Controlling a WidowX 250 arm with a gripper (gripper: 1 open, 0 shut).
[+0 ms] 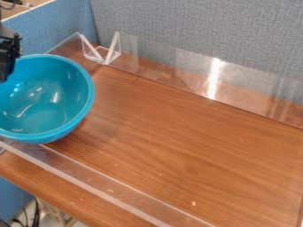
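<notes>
A large turquoise bowl (53, 106) stands upright at the left of the wooden table, empty apart from glints of light on its inside. My black gripper (7, 58) shows only in part at the left edge of the camera view, by the bowl's upper left rim; whether its fingers are open or shut is hard to make out.
Clear plastic edging runs along the back and front of the table, with clear brackets (103, 51) at the back left corner. Grey and blue padded walls (201, 40) border it. The middle and right are clear. Cables hang at the lower left.
</notes>
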